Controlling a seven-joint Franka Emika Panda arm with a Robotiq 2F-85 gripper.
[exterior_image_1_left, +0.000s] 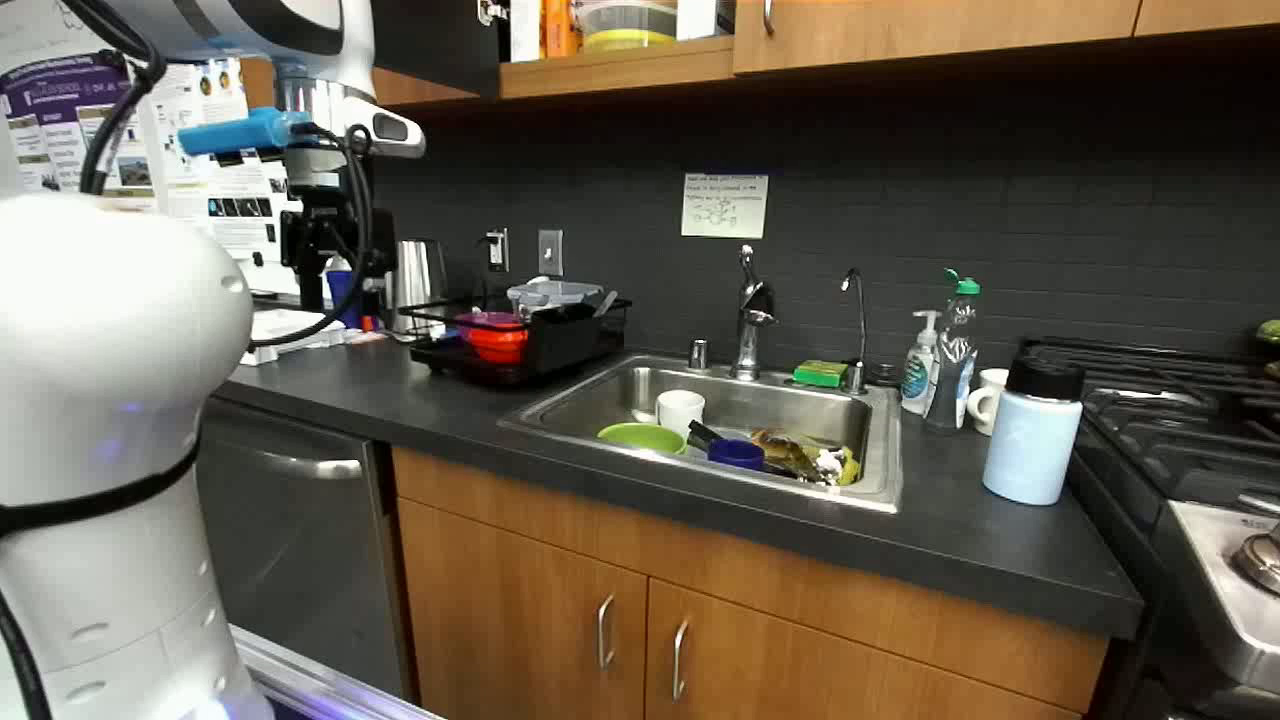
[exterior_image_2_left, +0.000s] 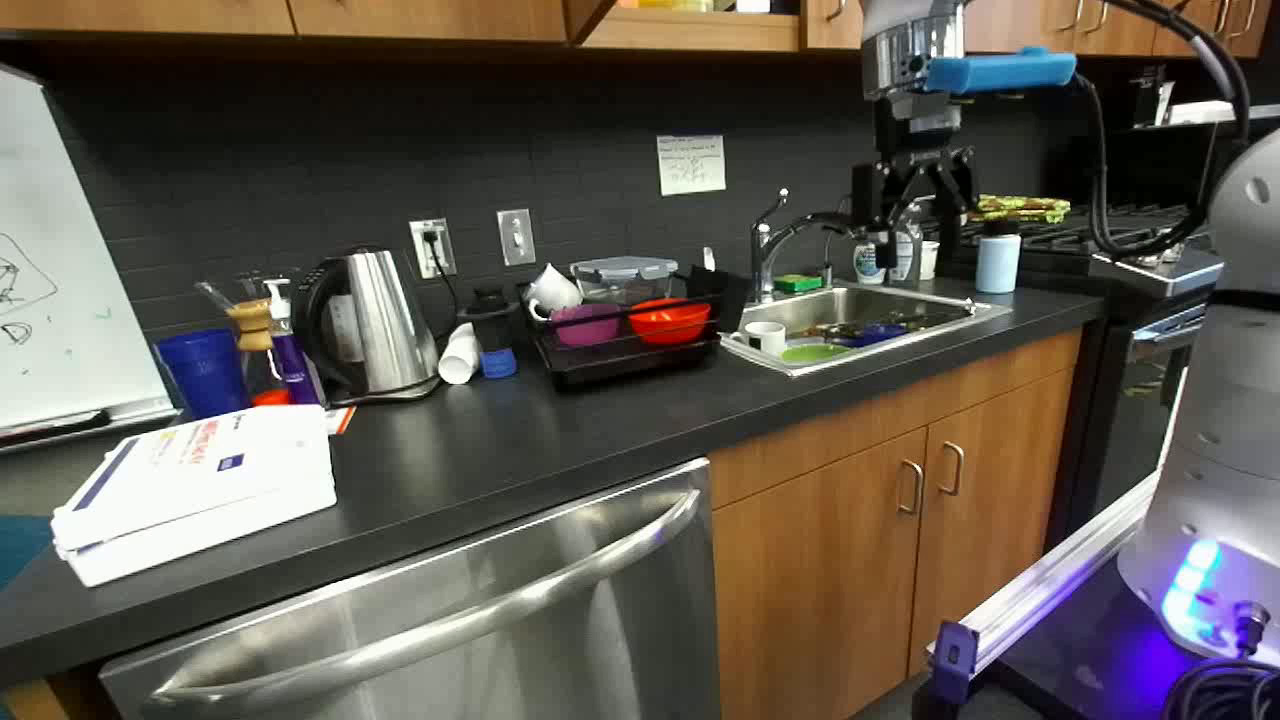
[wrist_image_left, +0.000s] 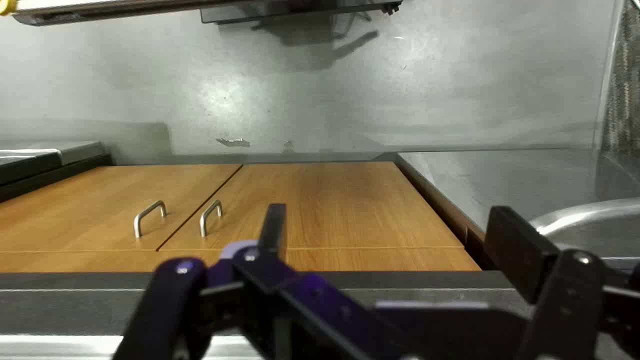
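My gripper is open, its two dark fingers (wrist_image_left: 274, 231) wide apart and nothing between them. Beyond them, the wrist view shows the wooden cabinet doors, counter edge and grey floor. The gripper (exterior_image_2_left: 918, 228) points downward, raised above counter height. Inside the sink (exterior_image_1_left: 888, 450) are a white mug (exterior_image_1_left: 679, 409), a green bowl (exterior_image_1_left: 642, 437), a blue cup (exterior_image_1_left: 735, 454) and dark, partly hidden items. A black dish rack (exterior_image_2_left: 624, 362) left of the sink holds a red bowl (exterior_image_2_left: 669, 322), a purple bowl (exterior_image_2_left: 584, 325), a white cup and a lidded clear container.
A faucet (exterior_image_1_left: 750, 318) rises behind the sink. Soap bottles and a light-blue bottle (exterior_image_1_left: 1032, 438) stand to its right, beside the stove (exterior_image_1_left: 1170, 408). A kettle (exterior_image_2_left: 390, 324) and white box (exterior_image_2_left: 198, 480) occupy the left counter. One upper cabinet door (exterior_image_1_left: 438, 42) hangs open.
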